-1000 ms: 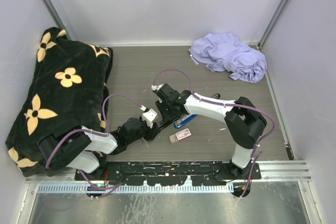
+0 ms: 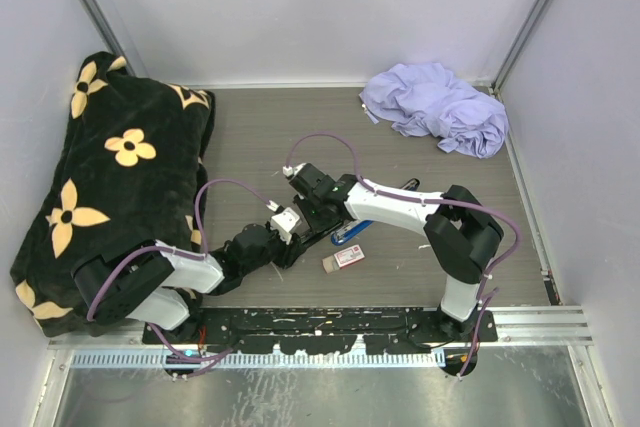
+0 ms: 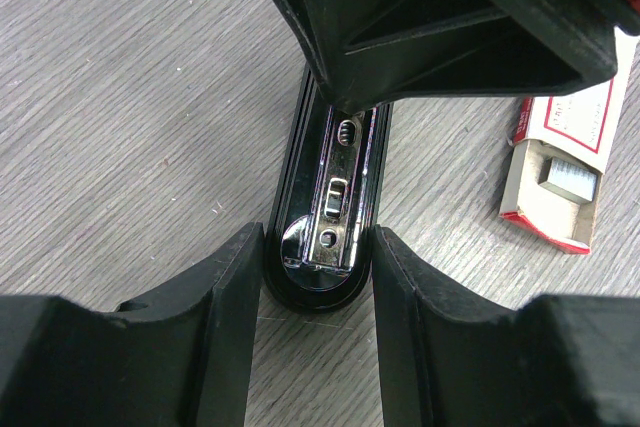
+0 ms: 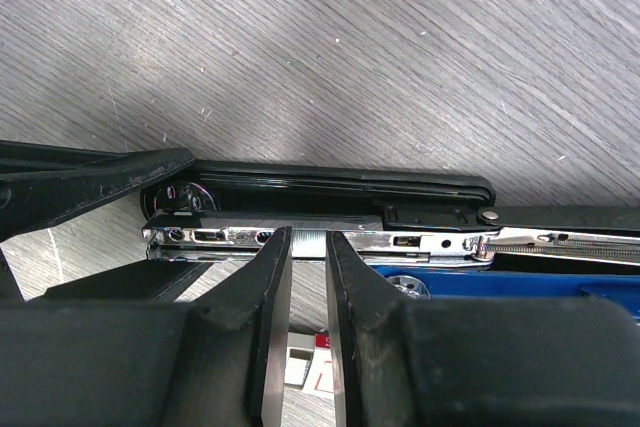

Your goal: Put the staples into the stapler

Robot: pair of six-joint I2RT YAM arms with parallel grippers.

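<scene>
The opened black stapler (image 4: 376, 179) lies on the table, its metal magazine rail (image 3: 333, 197) exposed and a separate blue stapler beside it toward the right. My left gripper has its fingertips either side of the stapler's rounded end. My right gripper hovers over the rail, shut with a short silvery staple strip (image 4: 309, 244) showing between its fingertips. An open staple box (image 3: 558, 162) with a strip inside lies beside the stapler.
A black flowered cushion (image 2: 120, 177) fills the left side. A lavender cloth (image 2: 435, 112) lies at the back right. Bare table lies behind the stapler.
My right gripper has moved slightly left along the stapler since about a second ago. My left arm looks unchanged.
</scene>
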